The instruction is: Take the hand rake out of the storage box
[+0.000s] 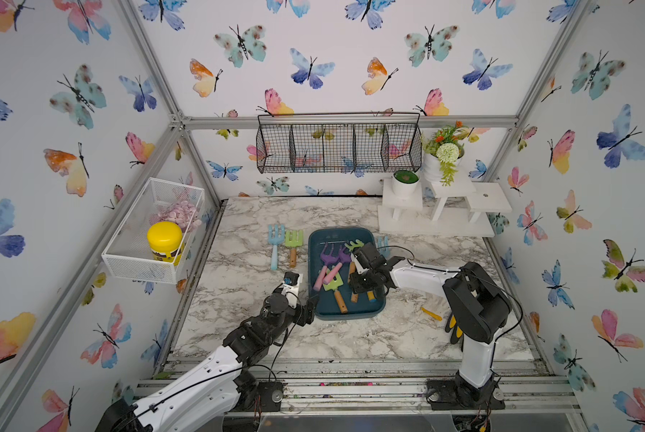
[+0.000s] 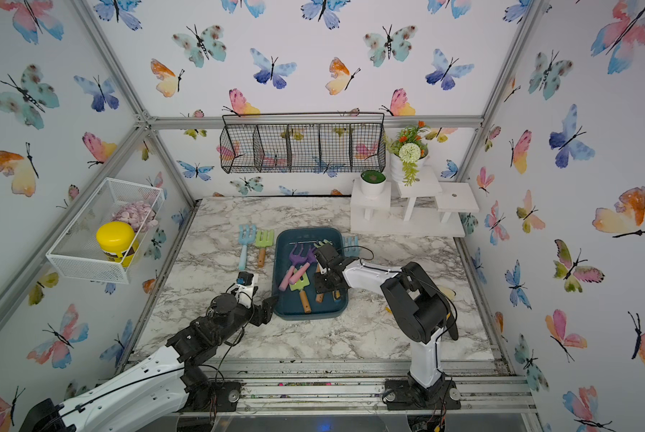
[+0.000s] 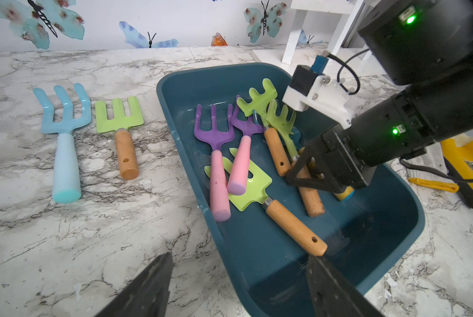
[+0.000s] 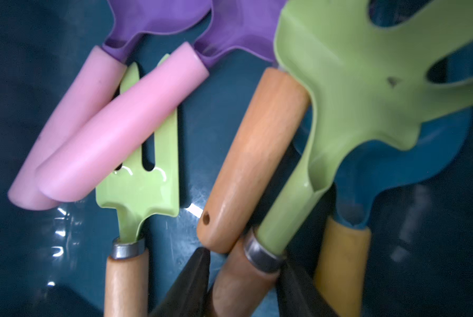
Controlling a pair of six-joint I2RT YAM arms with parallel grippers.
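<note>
The dark teal storage box [image 3: 231, 269] holds several hand rakes and forks: purple ones with pink handles [image 3: 219, 195], green ones with wooden handles [image 4: 252, 158], and a blue one with a yellow handle [image 4: 342, 269]. My right gripper is down in the box, its fingers either side of a green rake's wooden handle [image 3: 311, 203], apart; whether they touch it I cannot tell. My left gripper hangs open over the box's left front rim, nothing between its fingers.
A light blue rake [image 3: 64, 163] and a green rake [image 3: 125, 153] lie left of the box. A white stand [image 1: 408, 219] stands behind, right. Gloves with a pale, yellow-hemmed cuff [image 1: 430, 313] lie at the right. The left front table is clear.
</note>
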